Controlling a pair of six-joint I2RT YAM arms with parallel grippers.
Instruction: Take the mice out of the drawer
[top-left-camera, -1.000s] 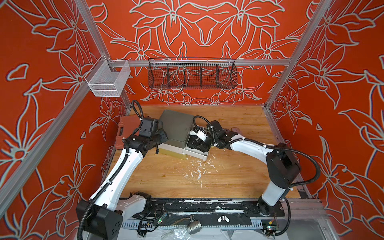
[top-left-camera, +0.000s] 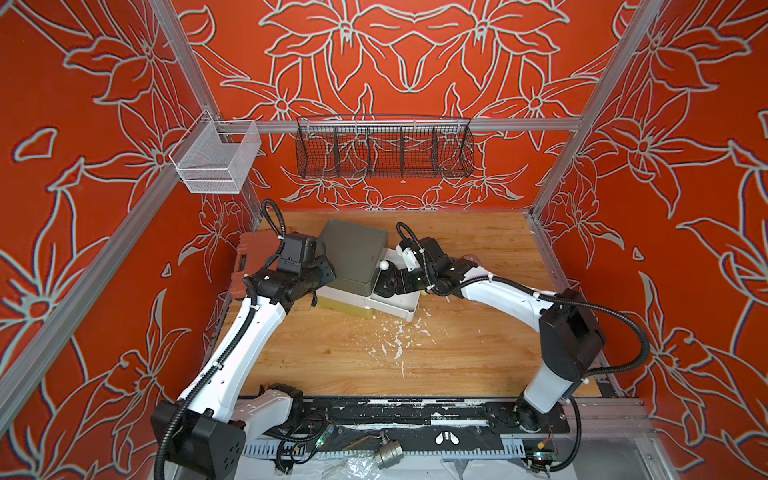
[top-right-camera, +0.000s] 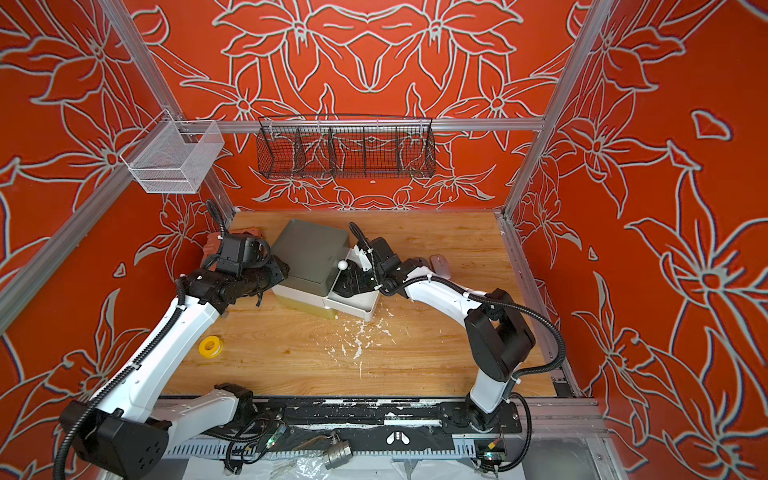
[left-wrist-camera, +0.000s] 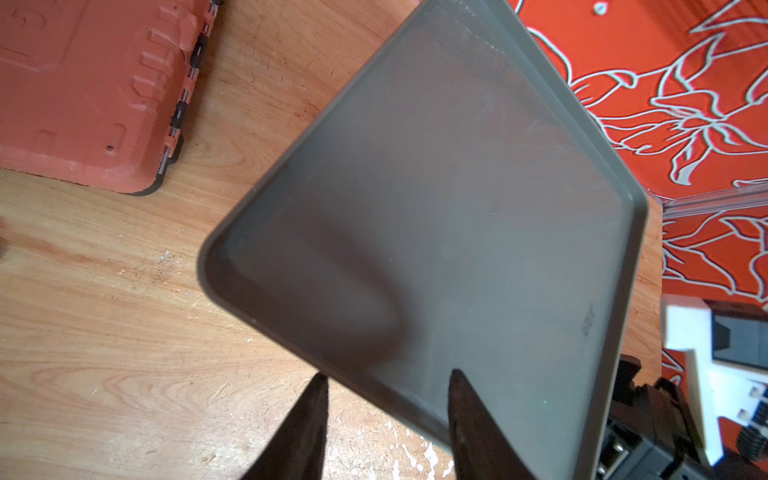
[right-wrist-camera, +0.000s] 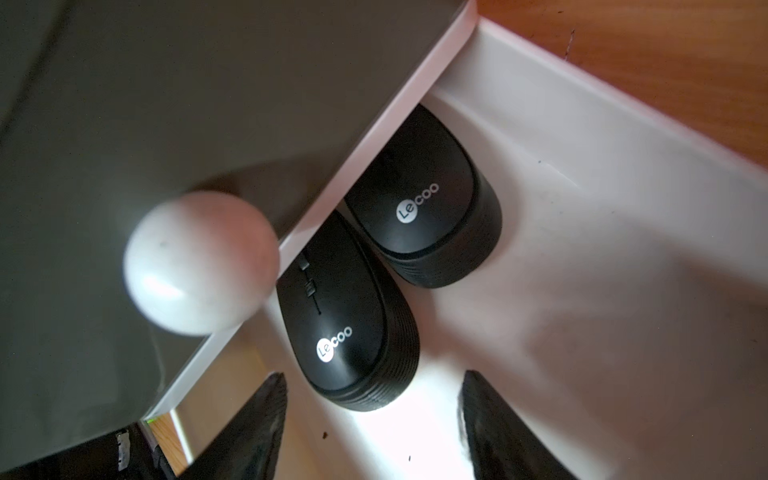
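Observation:
A grey-topped box (top-left-camera: 352, 248) has its white drawer (right-wrist-camera: 576, 336) pulled out to the right. In the right wrist view two black Lecoo mice (right-wrist-camera: 348, 320) lie side by side in the drawer, their front ends partly hidden under the box. My right gripper is open over the drawer, just beside the nearer mouse, nothing held. A round white knob (right-wrist-camera: 200, 264) sits on the box front. My left gripper is open over the front edge of the box top, nothing between its fingers.
A red case (left-wrist-camera: 88, 88) lies left of the box. A yellow tape roll (top-right-camera: 210, 346) is at front left, a pink object (top-right-camera: 440, 265) at right. Wire baskets (top-left-camera: 384, 148) hang at the back. The table's front is clear apart from the yellow tape roll and white flakes.
My right arm's wrist has risen and turned slightly over the drawer, uncovering more of the white knob. The left arm and box look unchanged.

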